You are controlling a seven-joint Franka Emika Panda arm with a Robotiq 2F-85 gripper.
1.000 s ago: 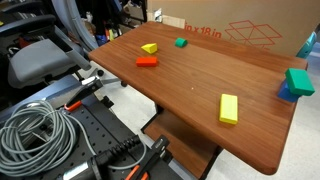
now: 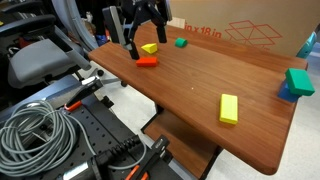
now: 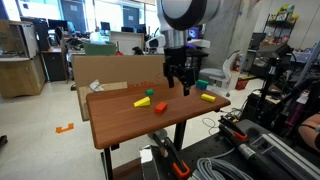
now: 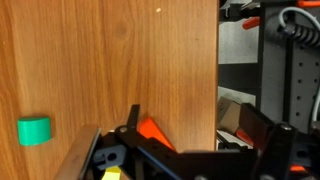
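Wide open and empty, my gripper (image 2: 148, 49) hangs above the far left of the wooden table in exterior view 1. The red block (image 2: 147, 62) lies flat near its fingers; in the wrist view this red block (image 4: 152, 132) is partly covered by the gripper body. A yellow block (image 2: 150, 48) sits just behind it, and a green block (image 2: 181, 43) lies a little to the right. At the table's other end are another yellow block (image 2: 229, 108) and a green block (image 2: 298, 80) stacked on a blue block (image 2: 289, 94).
The table's middle (image 2: 195, 75) is bare. Beside its edge stands a dark robot base and frame with a coil of grey cable (image 2: 40, 140). A cardboard panel (image 2: 240, 25) rises behind the table.
My arm has moved lower over the table in exterior view 1. The blocks have stayed in place.
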